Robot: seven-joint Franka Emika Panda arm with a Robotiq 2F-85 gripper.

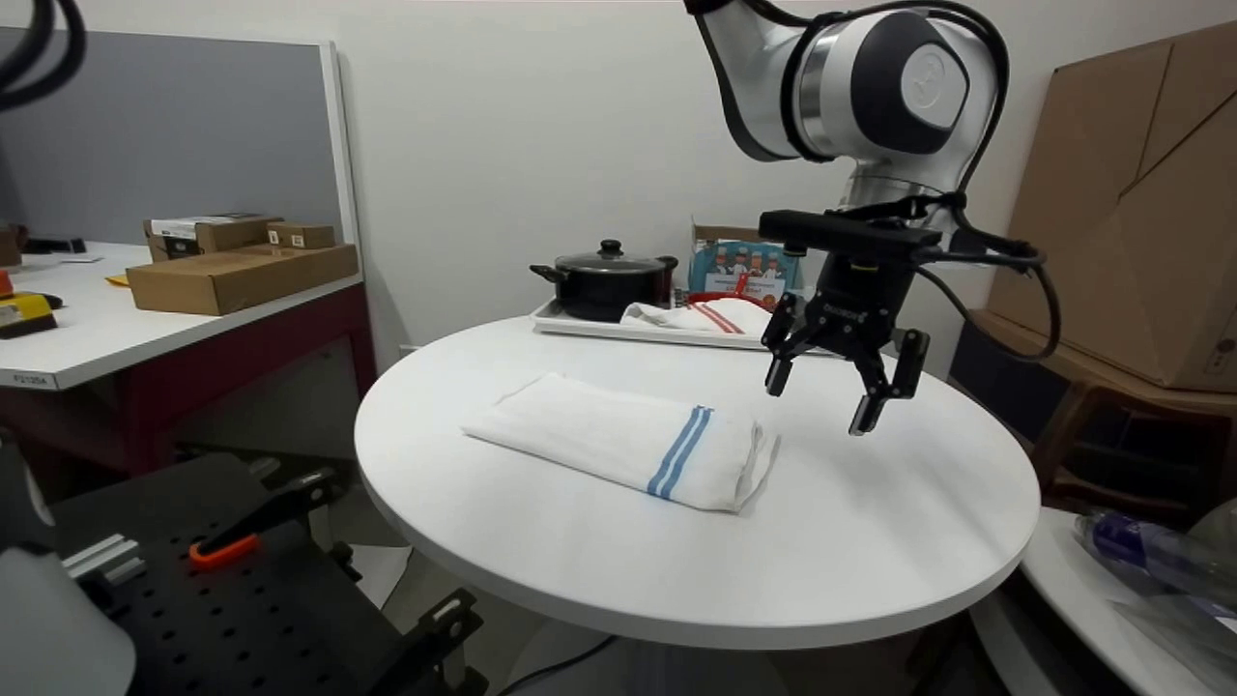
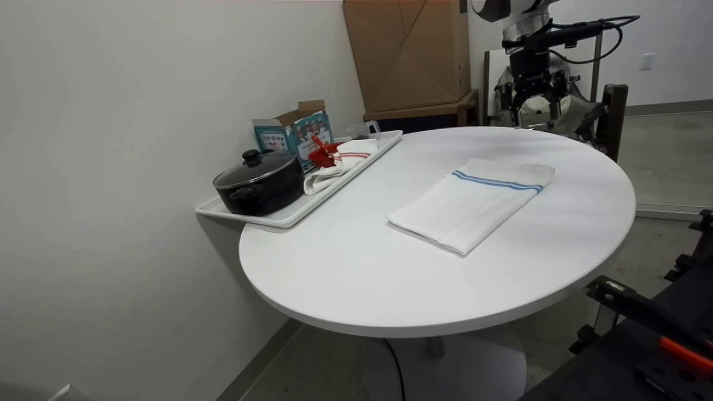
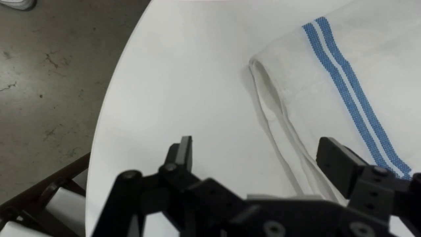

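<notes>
A white towel (image 1: 603, 436) with two blue stripes lies folded flat on the round white table (image 1: 545, 557). Its striped end, seen close in the wrist view, shows loose layers along the fold of the towel (image 3: 335, 91). My gripper (image 1: 818, 400) hangs above the table to the right of that end, open, its fingers wide apart and empty. In the wrist view one finger (image 3: 184, 154) is over bare table and the other overlaps the towel's edge in the picture. Exterior view 2 has the gripper (image 2: 536, 120) at the table's far side.
Along the wall, a white tray (image 2: 294, 213) carries a black lidded pot (image 1: 609, 282), a red-striped cloth (image 1: 707, 315), a red item and an open box (image 1: 742, 261). Large cardboard boxes (image 1: 1136, 220) stand right. Bare table surrounds the towel.
</notes>
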